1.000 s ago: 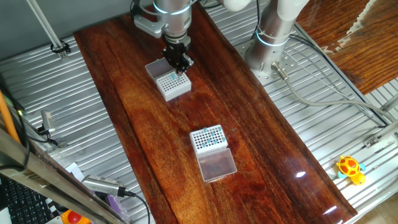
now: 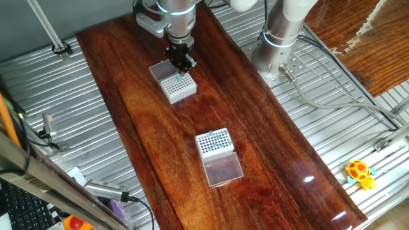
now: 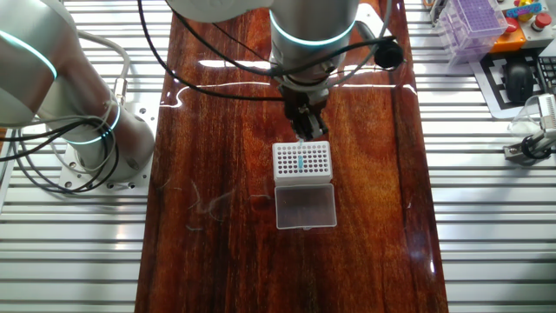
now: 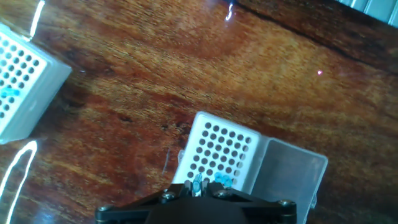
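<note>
My gripper points down over the near edge of a white tube rack (image 4: 219, 149) with rows of round holes. Its fingertips look closed around a small light-blue tube (image 4: 198, 182). Right beside them, more blue tubes (image 4: 222, 180) sit in the rack's holes. In exterior view 1 this rack (image 2: 179, 88) is the upper one, and the gripper (image 2: 183, 71) covers its back corner. A second white rack (image 2: 215, 142) holds several scattered blue tubes. Whether the held tube touches a hole is too small to tell.
Both racks have clear hinged lids lying open, one lid (image 2: 223, 169) in front of the lower rack and another (image 4: 289, 174) beside the upper. Bare wooden table (image 2: 147, 140) lies around and between them. A toy turtle (image 2: 359, 171) sits off the table at right.
My gripper has shifted only slightly over the upper rack, staying close to its back corner. Both racks and their lids remain in place.
</note>
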